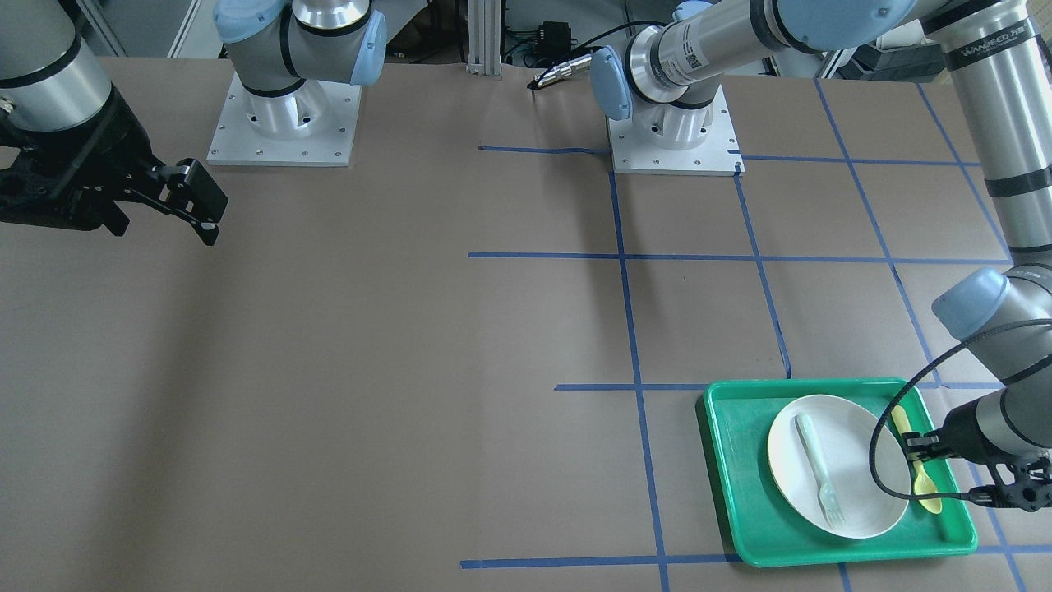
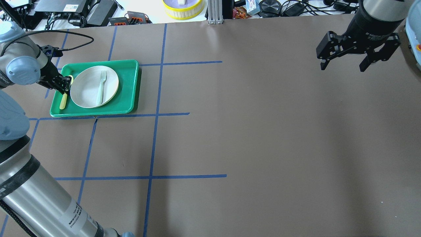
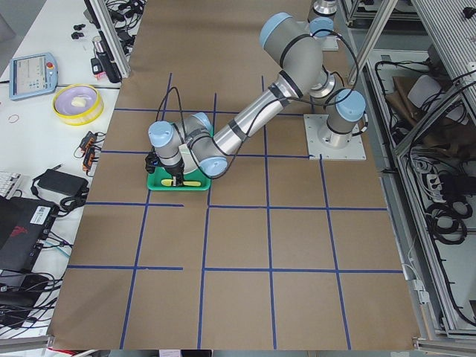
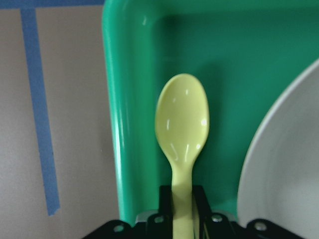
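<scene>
A yellow spoon (image 4: 182, 119) lies along the inner side of the green tray (image 1: 749, 464), beside a white plate (image 1: 809, 474) that holds a pale fork (image 1: 826, 488). My gripper is down over the tray with its fingers either side of the spoon's handle, closed on it in the left wrist view. In the front view the gripper's body partly hides the spoon; in the top view (image 2: 63, 100) the spoon's end shows beside the plate.
A second arm's black gripper (image 2: 357, 49) stands at the far side of the table, well away from the tray. The taped table between is clear. Equipment, cables and a yellow round container (image 2: 183, 12) are on a side bench.
</scene>
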